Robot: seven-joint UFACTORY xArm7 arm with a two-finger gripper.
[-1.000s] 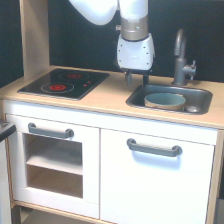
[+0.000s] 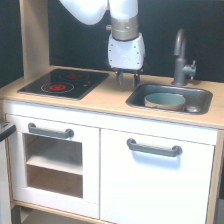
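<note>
My gripper points downward over the wooden counter, between the stove and the sink. Its dark fingers stand apart, and nothing shows between them. To its right, a round pan with a grey-green inside sits in the dark sink, apart from the gripper. The black stovetop with red burner rings lies to the left and has nothing on it.
A curved grey faucet rises behind the sink. Below the counter are a windowed oven door and a white cabinet door, both with grey handles. The counter between stove and sink is clear.
My gripper has shifted a little to the left, away from the sink. The pan has stayed in the sink, and the doors look the same.
</note>
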